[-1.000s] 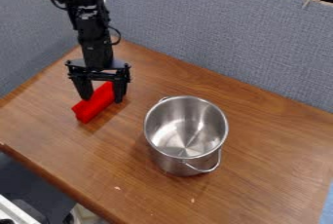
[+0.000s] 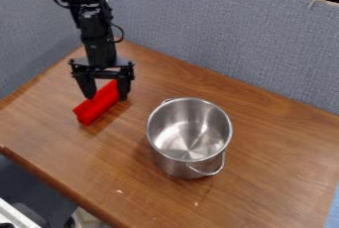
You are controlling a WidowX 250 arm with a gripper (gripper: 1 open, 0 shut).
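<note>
A red elongated block (image 2: 95, 108) lies diagonally on the wooden table at the left. My black gripper (image 2: 103, 87) is down over the upper end of that block, its two fingers on either side of it; whether they touch it I cannot tell. To the right stands a steel pot (image 2: 188, 133) with side handles, apart from the block.
The wooden table (image 2: 272, 177) is clear on the right and at the front. Grey padded walls (image 2: 239, 44) bound it at the back and left. A pale shelf edge shows at the top right.
My arm and gripper have shifted very slightly to the right. The block and pot look unchanged.
</note>
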